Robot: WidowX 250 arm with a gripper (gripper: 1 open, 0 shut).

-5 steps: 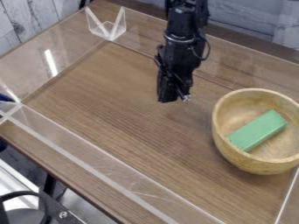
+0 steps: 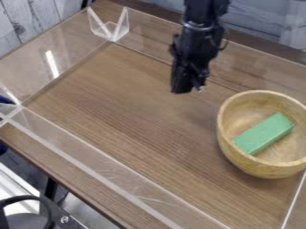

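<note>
My dark gripper [image 2: 185,82] hangs over the wooden table at the upper middle, its arm reaching up to the top edge. The fingertips are blurred and look close together, with nothing visible held. To its right and below is a round wooden bowl [image 2: 237,154] holding a green block [image 2: 264,131].
The wooden table [image 2: 120,134] is clear in the middle and left. A clear plastic piece [image 2: 110,22] stands at the back left corner. Transparent rails run along the left and near edges. A black cable lies at the bottom left.
The gripper and arm have shifted slightly right and a little up, and now look blurred. The bowl and green block have stayed in place.
</note>
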